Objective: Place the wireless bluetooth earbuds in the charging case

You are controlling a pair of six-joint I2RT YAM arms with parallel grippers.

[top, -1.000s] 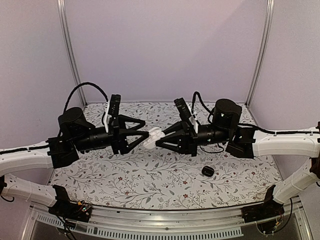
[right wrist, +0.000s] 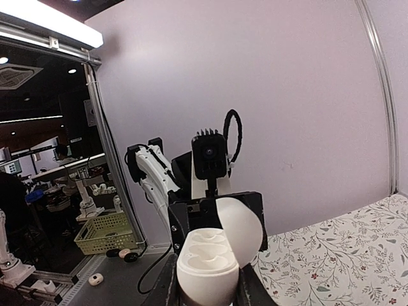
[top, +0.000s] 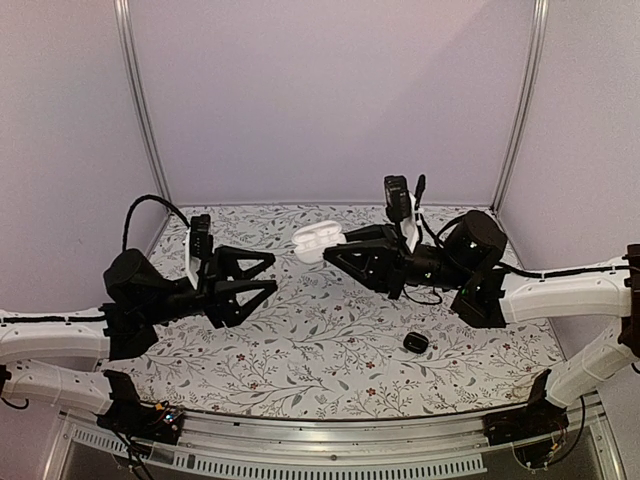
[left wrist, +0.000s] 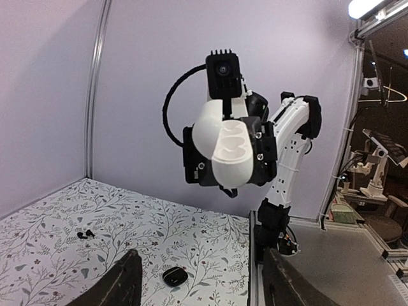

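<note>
The white charging case (top: 318,240), lid up, is held in the air by my right gripper (top: 345,255), shut on it. In the right wrist view the case (right wrist: 207,274) fills the gap between the fingers, its wells facing up; no earbuds sit in them. The left wrist view shows the same case (left wrist: 233,153) above the table. My left gripper (top: 268,275) stands open to the left of the case, apart from it, with nothing between its fingers.
A small black object (top: 415,342) lies on the patterned table (top: 330,360) below the right arm. Small dark items (left wrist: 86,234) also show on the table in the left wrist view. The front middle of the table is clear.
My left gripper has drawn back from the case and moved lower. My right gripper has lifted the case and moved it slightly right.
</note>
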